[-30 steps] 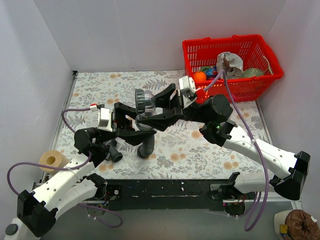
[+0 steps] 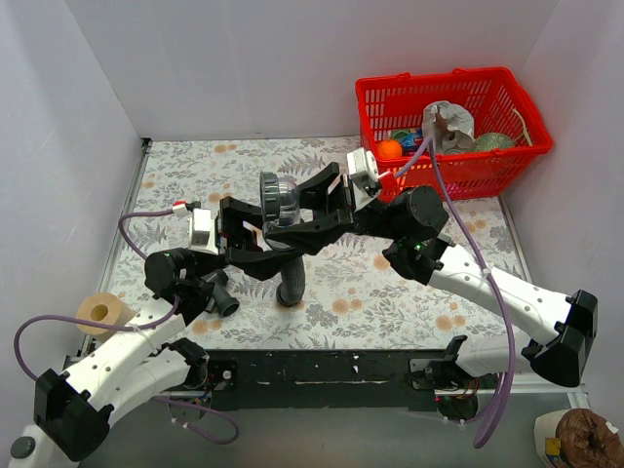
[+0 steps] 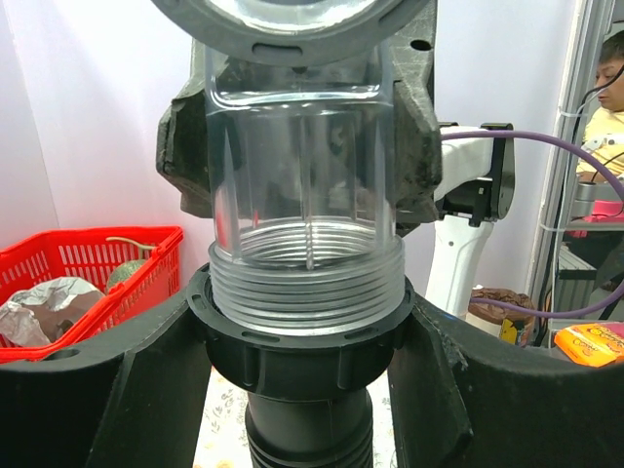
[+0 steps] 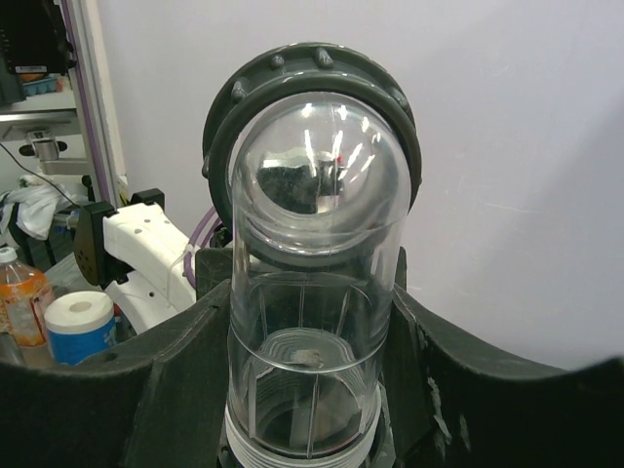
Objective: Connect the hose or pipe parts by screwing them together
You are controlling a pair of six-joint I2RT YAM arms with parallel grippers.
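Note:
Over the middle of the table, the clear plastic connector (image 2: 284, 202) with its grey end ring (image 4: 222, 146) is upright, held from the right. My right gripper is shut on the clear barrel. Below, my left gripper is shut on the black collar (image 3: 292, 375) of the ribbed hose (image 2: 291, 284), which hangs down from it. In the left wrist view the connector's threaded end (image 3: 307, 278) sits at the collar's mouth, with several thread turns exposed above the rim. How deep the thread reaches inside is hidden.
A red basket (image 2: 453, 174) with fruit and packages stands at the back right. Dark pipe fittings (image 2: 222, 297) lie near the left arm, with a tape roll (image 2: 104, 312) at the left edge. The patterned table is mostly clear elsewhere.
My right gripper and the clear connector have shifted slightly left. The hose's lower end swung a little to the right earlier, while the left arm stayed almost still.

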